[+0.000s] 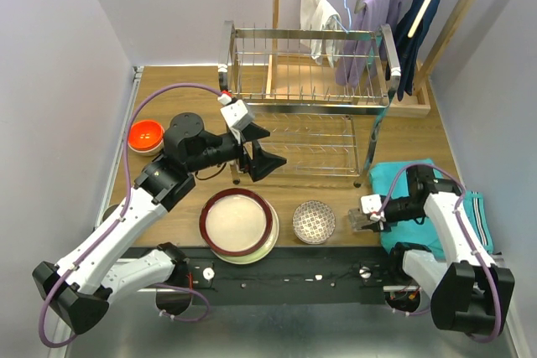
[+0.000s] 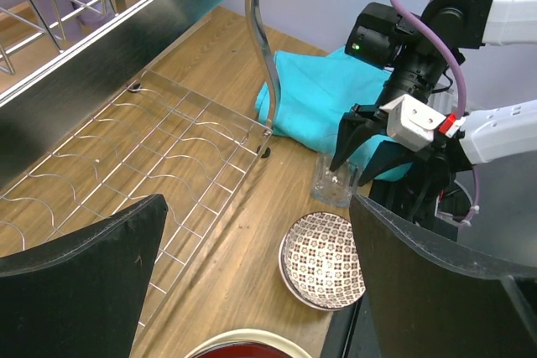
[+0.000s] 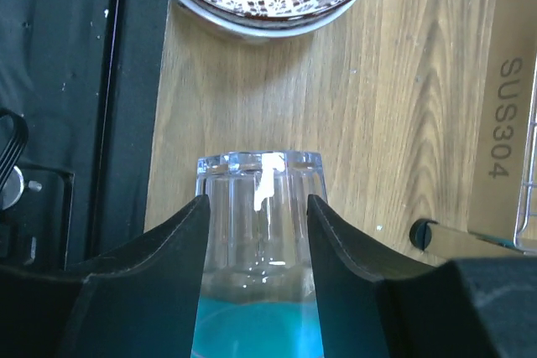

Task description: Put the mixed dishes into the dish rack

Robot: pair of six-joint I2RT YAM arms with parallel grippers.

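Observation:
My right gripper (image 1: 373, 217) is low at the front right, shut on a clear glass (image 3: 256, 224), which lies on its side by the cyan towel (image 1: 394, 175). My left gripper (image 1: 260, 153) hangs open and empty in front of the two-tier steel dish rack (image 1: 309, 108). On the front of the wood counter lie the red-rimmed plate (image 1: 214, 211) on a pale plate (image 1: 252, 257) and a patterned bowl (image 1: 313, 220). An orange bowl sits at the left.
Laundry (image 1: 367, 23) hangs on a wooden stand behind the rack. A dark rail (image 1: 277, 287) runs along the front edge. Bare counter (image 1: 147, 199) shows at the left.

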